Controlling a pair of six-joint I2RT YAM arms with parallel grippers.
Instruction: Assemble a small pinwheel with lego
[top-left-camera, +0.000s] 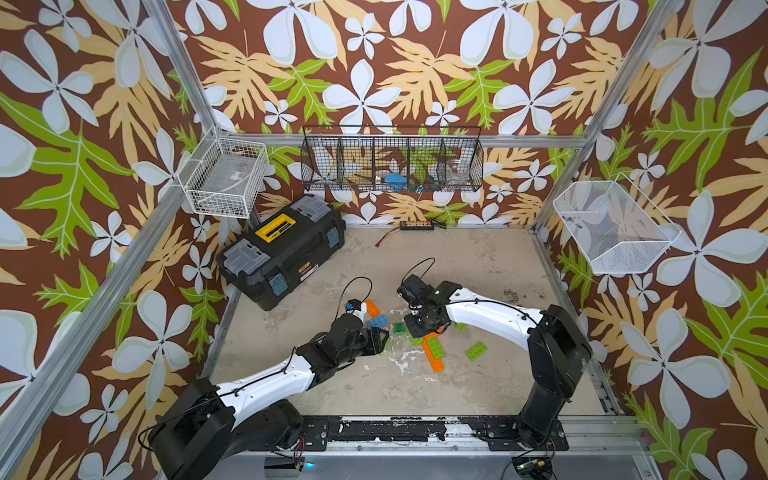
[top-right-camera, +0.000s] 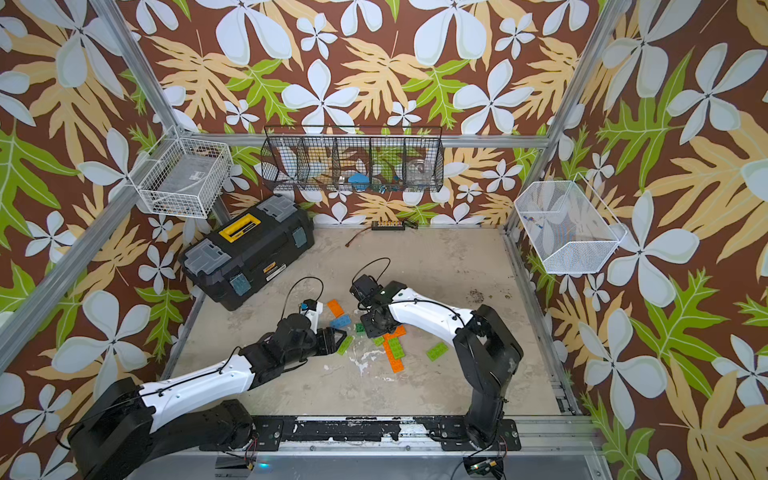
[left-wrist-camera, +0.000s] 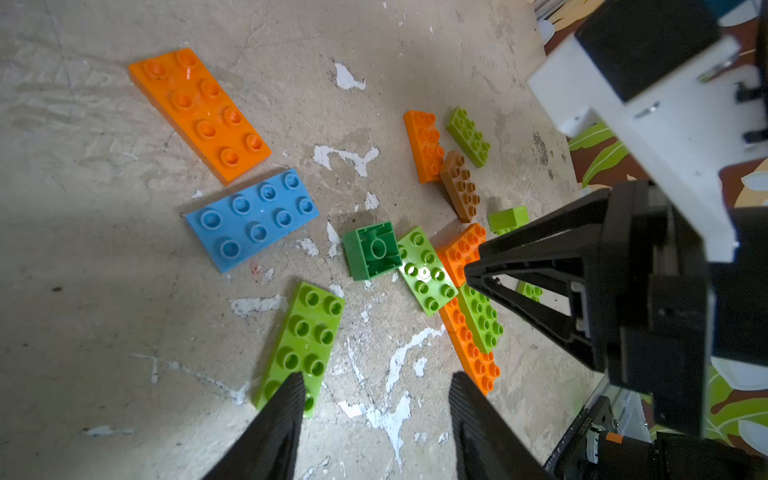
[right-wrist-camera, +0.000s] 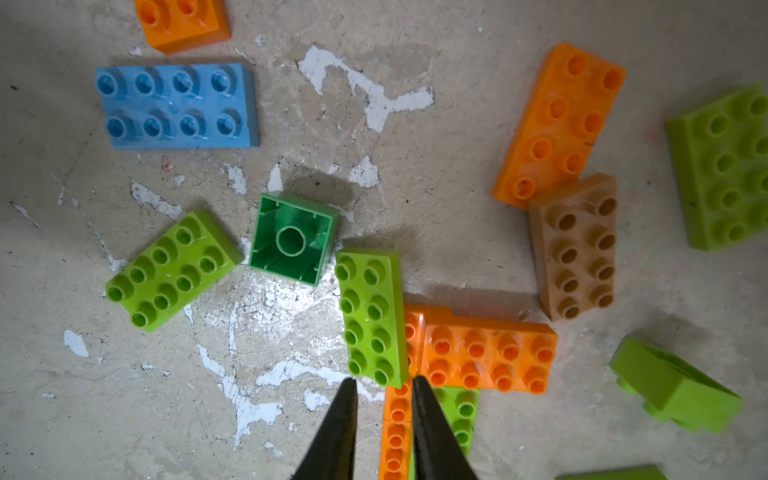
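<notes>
In the right wrist view, orange bricks (right-wrist-camera: 490, 348) and a lime brick (right-wrist-camera: 457, 405) form a joined piece. A loose-looking lime brick (right-wrist-camera: 372, 312) leans or lies against its left side; whether they are joined I cannot tell. My right gripper hangs over that area, fingers a little apart, nothing held between them. A dark green square brick (right-wrist-camera: 289, 242) lies hollow side up to the left. My left gripper is open and empty, with a lime brick (left-wrist-camera: 302, 344) beyond its left finger. A blue brick (left-wrist-camera: 254, 218) lies farther off.
An orange brick (left-wrist-camera: 201, 114) lies past the blue one. Another orange brick (right-wrist-camera: 560, 124), a brown one (right-wrist-camera: 574, 246) and green ones (right-wrist-camera: 724, 164) lie right. A black toolbox (top-left-camera: 281, 248) stands back left. Both grippers are close together; the back floor is clear except for the toolbox and a small black device with a cord by the wall.
</notes>
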